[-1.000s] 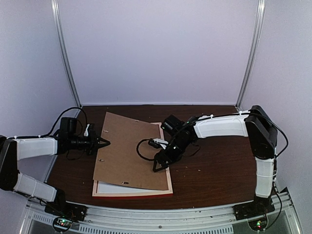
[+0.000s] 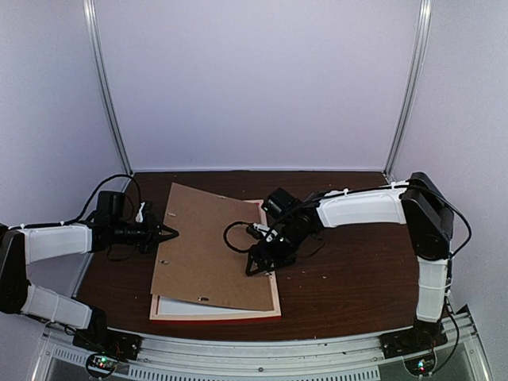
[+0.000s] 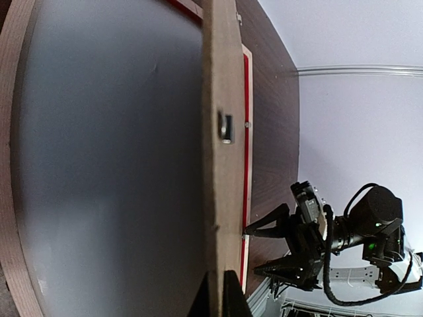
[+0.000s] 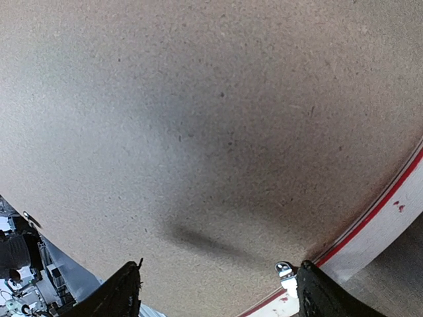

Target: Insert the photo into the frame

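The brown backing board (image 2: 205, 246) is raised at a slant over the light wooden picture frame (image 2: 274, 298). My left gripper (image 2: 175, 233) is shut on the board's left edge. From the left wrist view, that thin edge (image 3: 225, 178) runs down between the fingers, and a smooth greyish-white sheet (image 3: 106, 172) lies inside the frame; whether it is the photo I cannot tell. My right gripper is at the board's right side, fingers apart and nothing held. Its right finger (image 4: 324, 294) is against or very near a small metal clip (image 4: 286, 276) at the frame's edge.
More small metal clips, such as one near the front (image 2: 203, 299), sit along the board's edges. The dark wooden table (image 2: 349, 278) is bare to the right of the frame. A metal rail (image 2: 262, 349) borders the front.
My right gripper has shifted slightly left and its fingers stand a little differently. The board, the frame and my left arm look almost still.
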